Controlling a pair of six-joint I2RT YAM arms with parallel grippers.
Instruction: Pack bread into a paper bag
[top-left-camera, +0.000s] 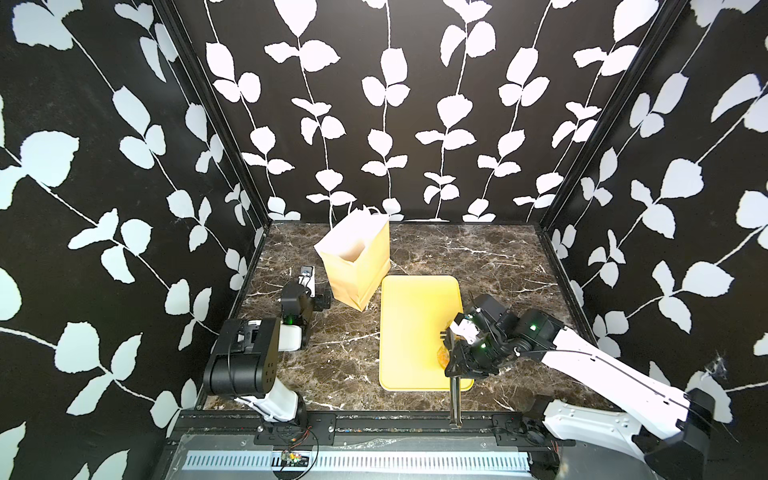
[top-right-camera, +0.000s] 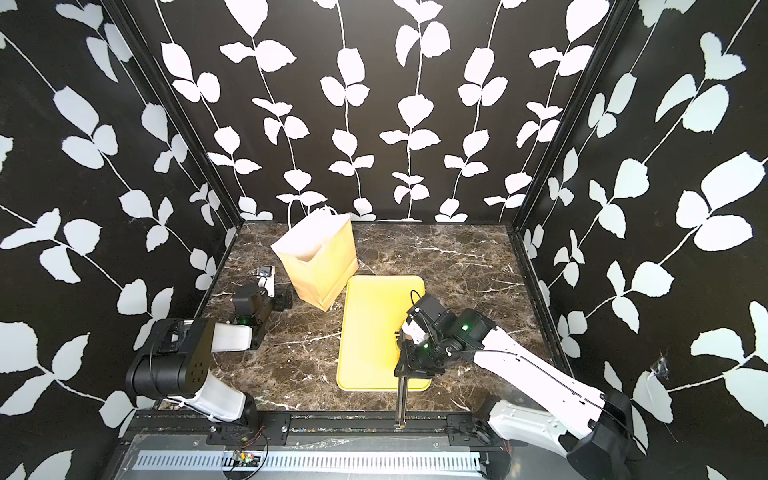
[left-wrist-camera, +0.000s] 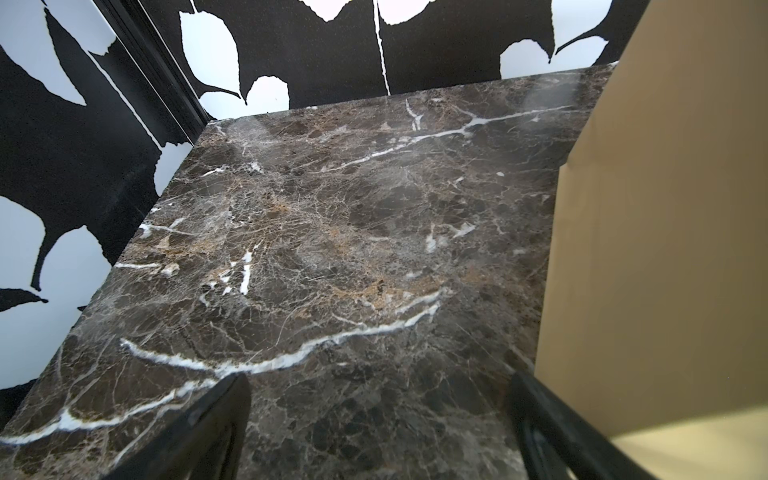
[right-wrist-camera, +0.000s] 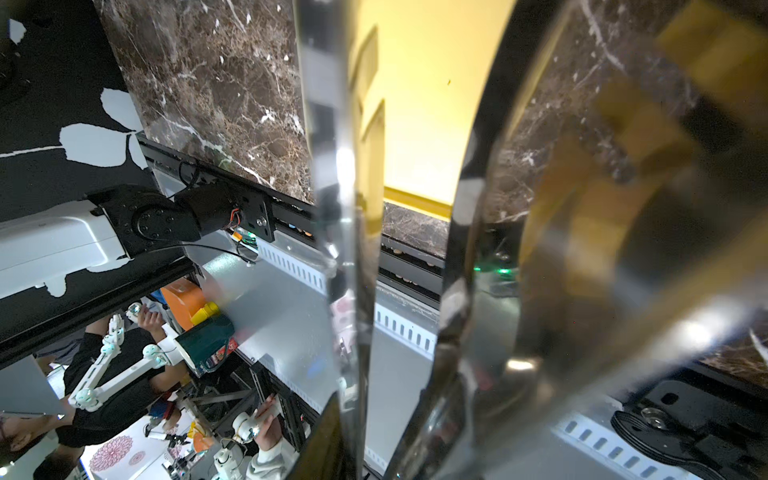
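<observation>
The tan paper bag (top-left-camera: 364, 268) stands upright with its mouth open, behind and left of the yellow tray (top-left-camera: 408, 328). A golden ring-shaped bread (top-left-camera: 442, 357) lies at the tray's near right, mostly covered by my right gripper (top-left-camera: 454, 360). That gripper carries metal tongs (top-left-camera: 455, 404), whose end reaches past the tray's front edge. In the right wrist view the shiny tong arms (right-wrist-camera: 340, 184) stand apart, with tray showing between them and no bread visible. My left gripper is open and empty beside the bag (left-wrist-camera: 664, 240), its dark fingers (left-wrist-camera: 220, 432) spread wide.
Marble table (top-left-camera: 344, 368) is bare between the left arm and the tray, and at the back right. A dark rail (top-left-camera: 376, 420) runs along the front edge. Patterned walls close in the back and sides.
</observation>
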